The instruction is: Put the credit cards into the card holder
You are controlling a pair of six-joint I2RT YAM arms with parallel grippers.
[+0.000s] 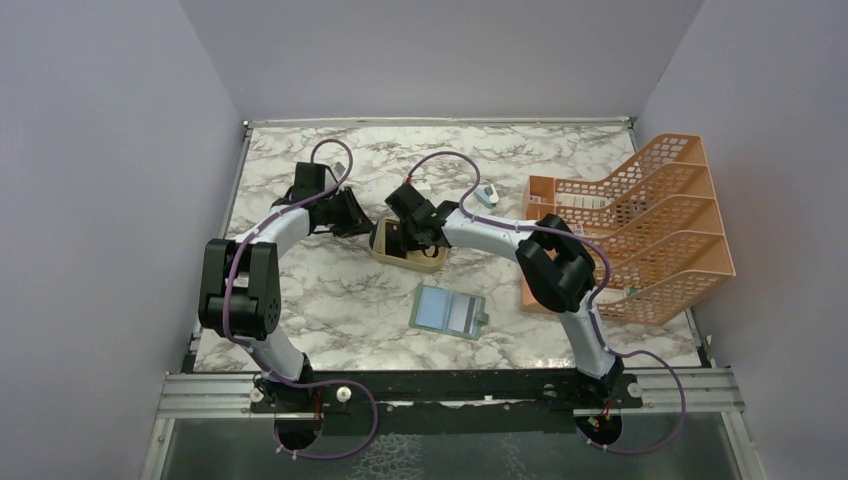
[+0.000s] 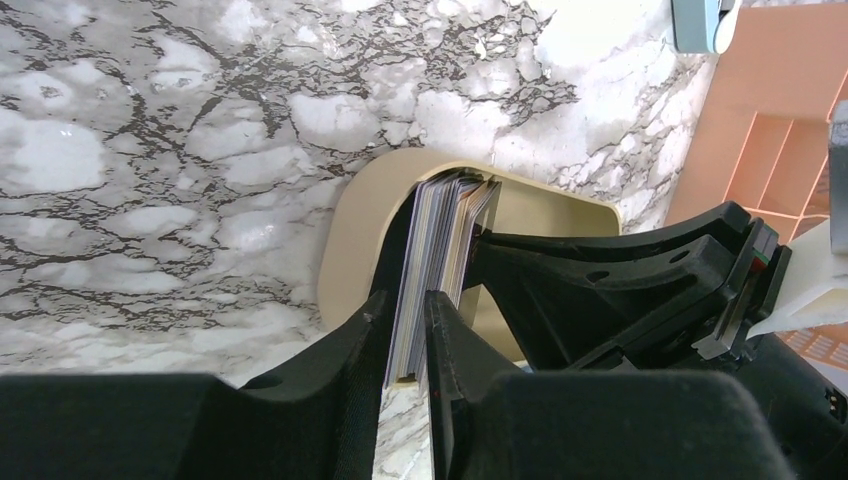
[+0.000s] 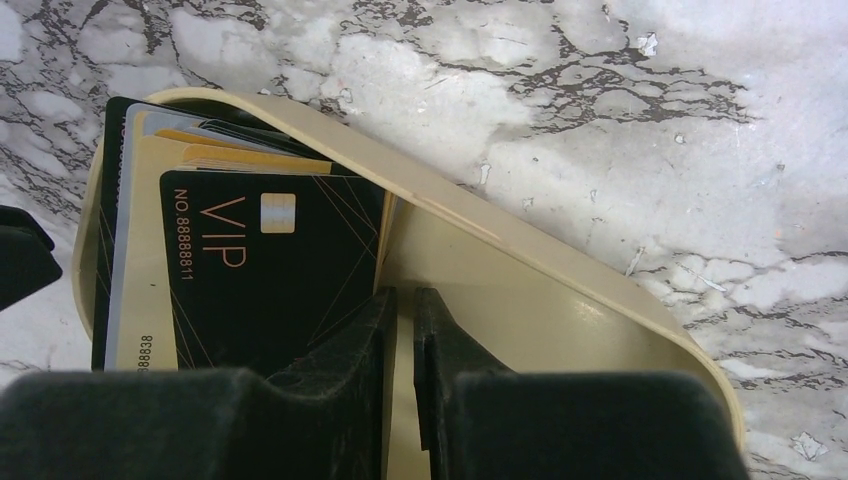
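Observation:
Several cards (image 2: pixel 420 270) stand as a leaning stack at the left end of a tan box (image 1: pixel 405 263); a black VIP card (image 3: pixel 270 270) faces right at its front. My left gripper is open at the box's left end, with the stack showing between its fingertips. Inside the box, just right of the stack, is my right gripper. Its fingers look slightly apart, with tan box floor showing in the gap; a thin edge there cannot be ruled out. An open, flat blue-and-grey card holder (image 1: pixel 447 310) lies in front of the box.
An orange slotted rack (image 1: pixel 640 230) fills the right side of the table. A small white-and-teal item (image 1: pixel 486 195) lies behind the right arm. Bare marble (image 1: pixel 330 320) shows at the front left.

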